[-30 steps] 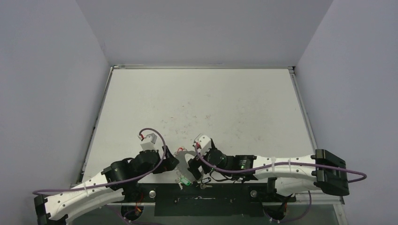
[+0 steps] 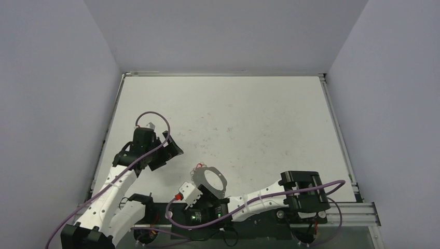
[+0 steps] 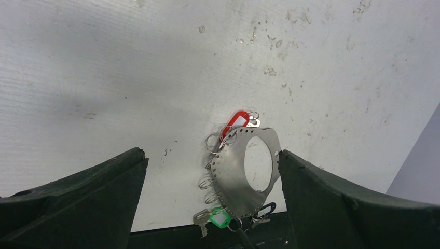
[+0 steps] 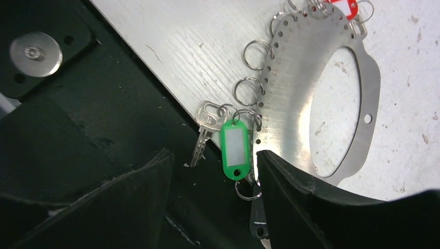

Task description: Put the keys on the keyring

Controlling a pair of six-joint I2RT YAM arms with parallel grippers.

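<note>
A flat metal key plate [image 2: 222, 181] with a large oval hole lies at the table's front edge, several small rings hooked along its holed side. In the right wrist view a green tag [image 4: 235, 150] and a silver key [image 4: 208, 124] hang from one of those rings, over the table's edge. At the plate's far end is a red tag [image 3: 239, 120]. A black tag [image 3: 265, 209] shows at its near end. My left gripper stands open above the table, left of the plate. Over the plate's near end hovers my right gripper, its fingers part open and empty.
A dark strip [image 4: 119, 135] runs along the front, below the white table. The middle and back of the table [image 2: 233, 119] are clear. Walls close in both sides.
My left gripper has moved away from the plate, back and to the left. The right arm has shifted left and toward the front, now covering the plate's near end in the top view.
</note>
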